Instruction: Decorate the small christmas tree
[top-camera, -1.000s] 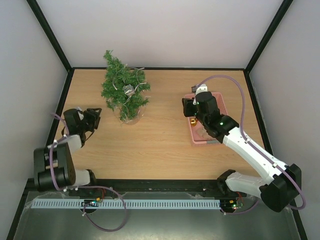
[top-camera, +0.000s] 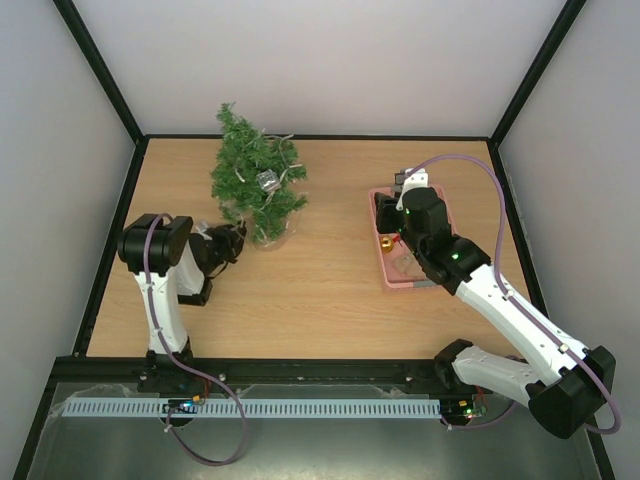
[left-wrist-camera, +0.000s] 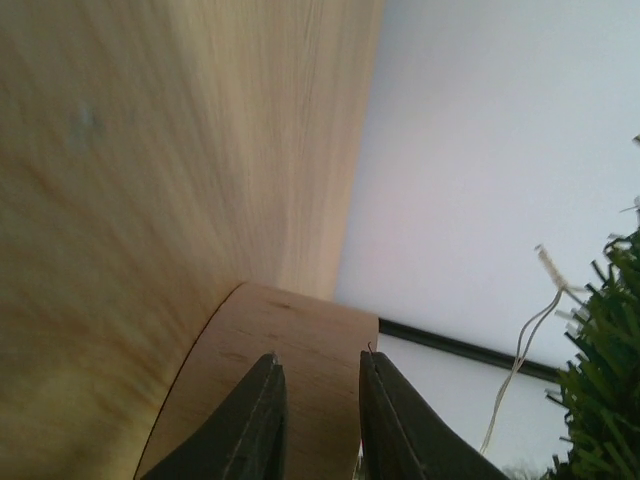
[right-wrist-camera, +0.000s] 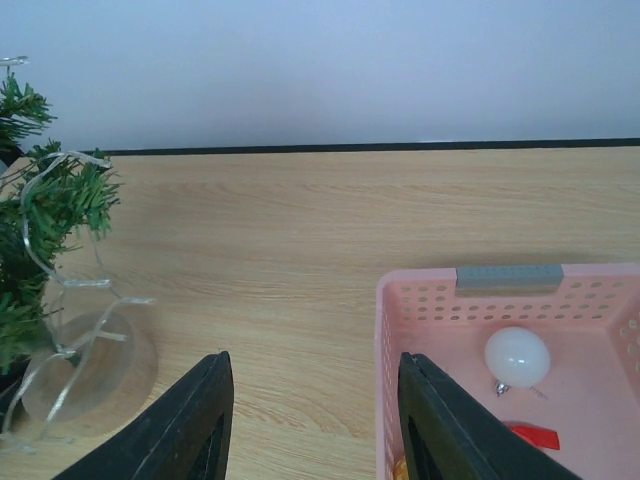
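Observation:
The small green tree (top-camera: 255, 170) stands at the back left in a round, wood-coloured base, with pale looped strands and a silver ornament (top-camera: 268, 181). My left gripper is low at the tree's base; the wrist view shows the base (left-wrist-camera: 270, 340) just beyond its fingers, but what they hold is unclear. My right gripper stands open over the pink box (right-wrist-camera: 380, 310). In the box lie a white bauble (right-wrist-camera: 516, 357), a red piece (right-wrist-camera: 533, 434) and a gold bauble (top-camera: 386, 244).
The wooden table (top-camera: 320, 310) is clear in the middle and front. Walls with black edges (top-camera: 115, 220) enclose it at the sides and back.
My left arm has reached forward and right to the tree's base, and the tree has shifted slightly right. My right arm has moved slightly right over the box.

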